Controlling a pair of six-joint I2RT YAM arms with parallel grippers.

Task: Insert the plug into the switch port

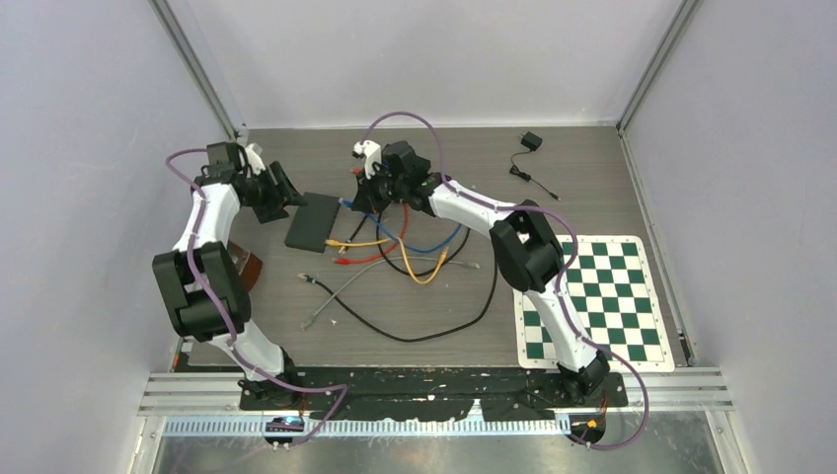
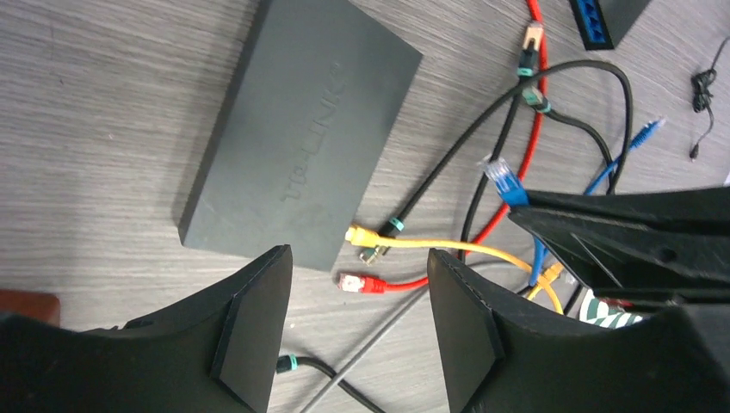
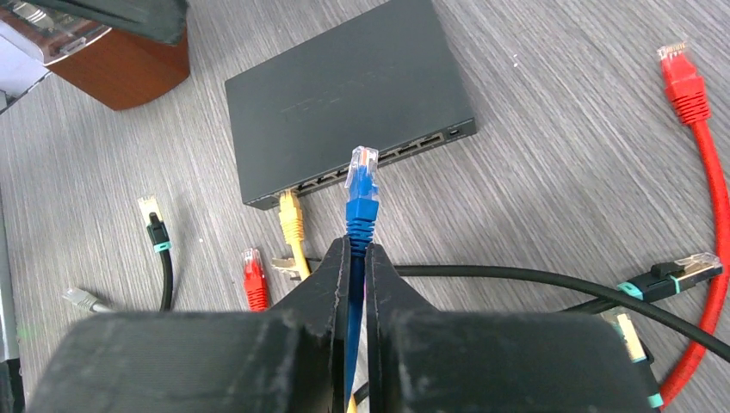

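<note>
The dark TP-LINK switch [image 1: 312, 221] lies flat on the table, its row of ports [image 3: 419, 144] facing the blue plug [image 3: 361, 196]. My right gripper is shut on the blue cable just behind that plug, which is held above the table, clear plug tip forward. In the left wrist view the blue plug [image 2: 506, 181] sticks out of my right gripper. My left gripper stands open beside the switch's left side. A yellow plug [image 3: 290, 215] sits at the left end of the port row; whether it is inserted I cannot tell.
Loose red, black, grey and yellow cables [image 1: 424, 336] lie in front and right of the switch. A brown box [image 3: 120, 73] is at the left. A power adapter [image 1: 531, 141] and a chessboard [image 1: 592, 345] are on the right.
</note>
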